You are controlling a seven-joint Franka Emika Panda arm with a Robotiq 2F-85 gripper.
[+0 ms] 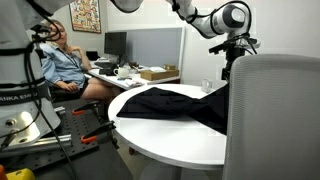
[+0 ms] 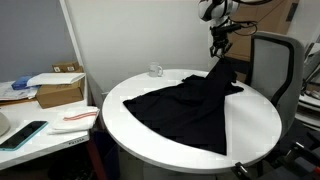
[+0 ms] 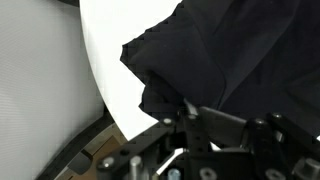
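Observation:
A black cloth (image 2: 180,112) lies spread and creased over the round white table (image 2: 150,147). Part of it rises in a steep fold towards my gripper (image 2: 220,52) at the table's far side. In the wrist view, the black cloth (image 3: 235,60) comes up to the shut fingers, and its edge appears pinched at their tips. The chair back hides part of the raised cloth (image 1: 209,106) in exterior view 1.
A white mug (image 2: 155,70) stands near the table's back edge. A grey chair (image 1: 275,115) stands close beside the table. The table's front is bare. A side desk carries boxes (image 2: 61,88) and a folded white cloth (image 2: 74,119).

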